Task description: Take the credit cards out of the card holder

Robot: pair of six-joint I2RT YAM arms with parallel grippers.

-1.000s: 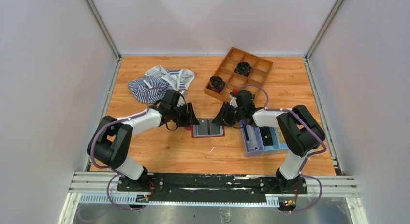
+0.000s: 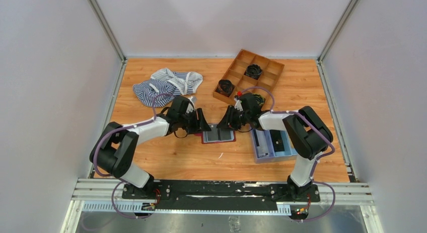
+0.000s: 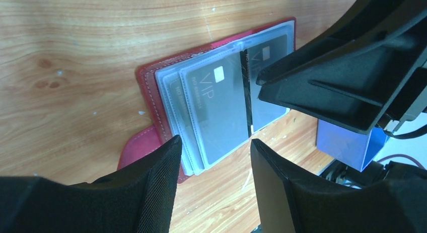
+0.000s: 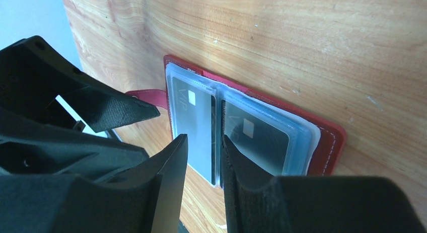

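Observation:
The card holder [image 2: 219, 135] lies unfolded on the table, dark red with clear bluish sleeves. Dark VIP cards show through the plastic: the left wrist view has one card [image 3: 216, 112] on the nearer side and another card [image 3: 269, 67] beyond the fold. Above its left part is my left gripper [image 2: 205, 126], open, nothing between its fingers. My right gripper [image 2: 225, 124] is over the right part, also open but with a narrower gap [image 4: 204, 141]. In the right wrist view, its fingertips hide part of the fold and the lower sleeve edge.
Beside the holder on the right stands a blue bin [image 2: 275, 157] with compartments. A wooden divided tray [image 2: 269, 69] holding black coiled items is at the back, and striped cloth [image 2: 168, 86] at back left. Bare table lies in front of the holder. The two grippers are close together.
The card holder has shifted slightly right from where it was a second ago. My left gripper has moved a little right, and my right gripper a little left, narrowing the space between them.

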